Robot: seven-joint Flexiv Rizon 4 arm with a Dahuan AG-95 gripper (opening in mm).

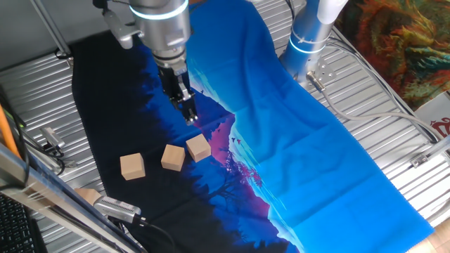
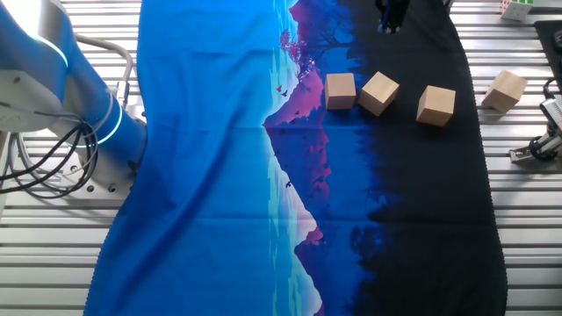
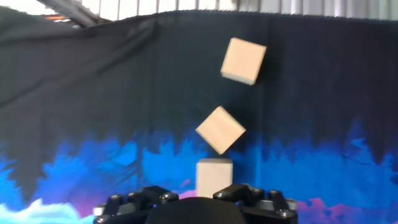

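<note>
Three plain wooden cubes lie apart in a loose row on the cloth: one near its purple band (image 1: pixel 198 147), a turned middle cube (image 1: pixel 173 157), and an outer cube (image 1: pixel 132 166) on the black part. In the wrist view, the nearest cube (image 3: pixel 214 174) is partly hidden by the gripper at the bottom edge; the middle cube (image 3: pixel 221 129) and outer cube (image 3: pixel 244 59) lie farther up. My gripper (image 1: pixel 190 121) hangs above the cloth, short of the nearest cube. Its fingers (image 3: pixel 113 206) stand wide to either side, and no object shows held between them.
A fourth wooden cube (image 2: pixel 505 90) sits at the cloth's black edge, partly hidden behind a camera (image 1: pixel 117 209) in exterior view 1. The blue cloth (image 1: pixel 316 161) has folds but is otherwise bare. A metal frame bar (image 1: pixel 60 200) crosses the near left corner.
</note>
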